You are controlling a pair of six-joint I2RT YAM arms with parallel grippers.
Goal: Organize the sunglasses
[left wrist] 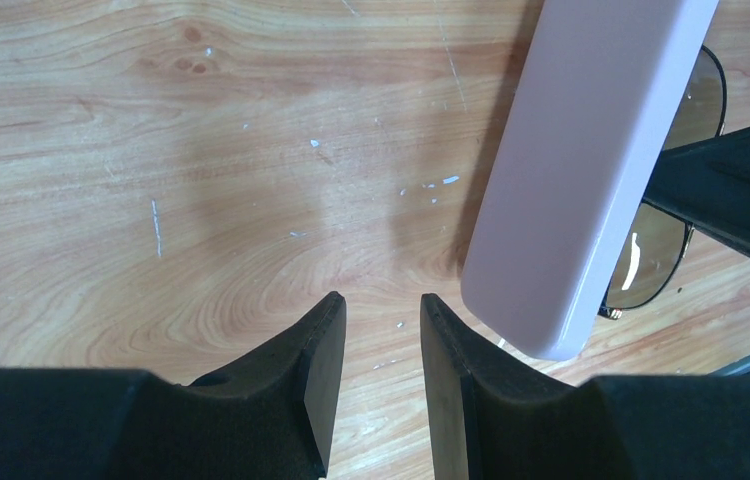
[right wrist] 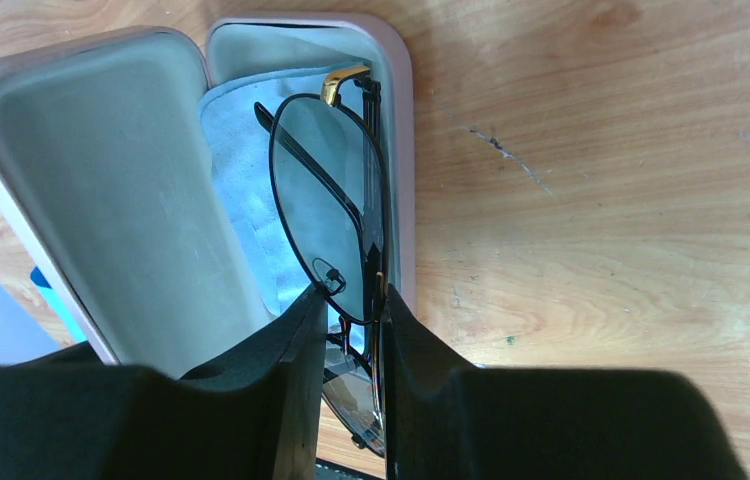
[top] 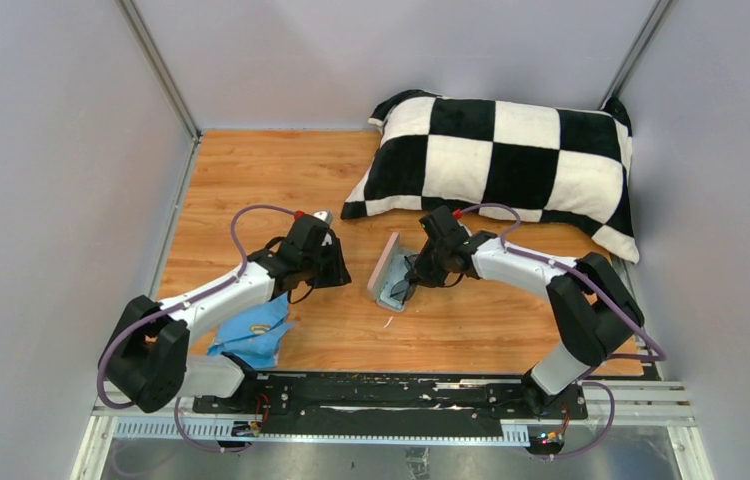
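An open pink case (top: pixel 383 266) with a pale blue-grey lining stands mid-table, its lid (right wrist: pixel 101 190) raised on the left. A light blue cloth (right wrist: pixel 241 190) lies inside its base. My right gripper is shut on the folded sunglasses (right wrist: pixel 326 200), dark-framed with a gold hinge piece, which sit over the case's base; whether they touch the cloth I cannot tell. To the left of the lid, my left gripper is part open over bare table, nothing between its fingers. The lid's outer side partly hides the glasses in the left wrist view.
A blue bag-like piece (top: pixel 254 330) lies at the left front, close to my left arm. At the back right rests a black-and-white checkered cushion (top: pixel 491 150). Bare wood is free at the back left and in front of the case.
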